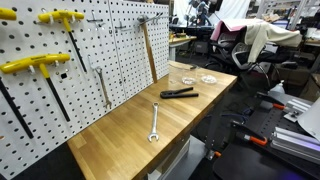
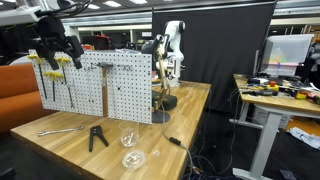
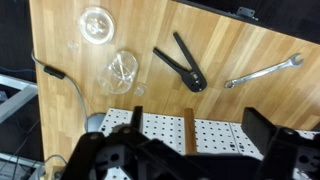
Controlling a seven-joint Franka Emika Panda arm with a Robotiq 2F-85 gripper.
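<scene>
High above the bench my gripper is open, its two black fingers spread wide with nothing between them. Exterior view 2 has the gripper [image 2: 60, 50] at the upper left, in front of the pegboard's top. Black-handled pliers [image 3: 187, 69] lie on the wooden bench [image 1: 115, 140], well clear of the fingers. A silver wrench [image 1: 154, 122] rests nearer the bench's front end. A clear cup and a shallow clear dish sit past the pliers: the cup looks nearly empty, while the dish holds small items too blurred to name.
A white pegboard [image 2: 130, 90] rises along the bench's back, hung with a wooden-handled hammer [image 1: 149, 50], yellow-handled tools [image 1: 35, 63] and another wrench [image 1: 103, 88]. A grey cable [image 3: 62, 73] runs beside the cup and dish. Bare wood surrounds the pliers and loose wrench.
</scene>
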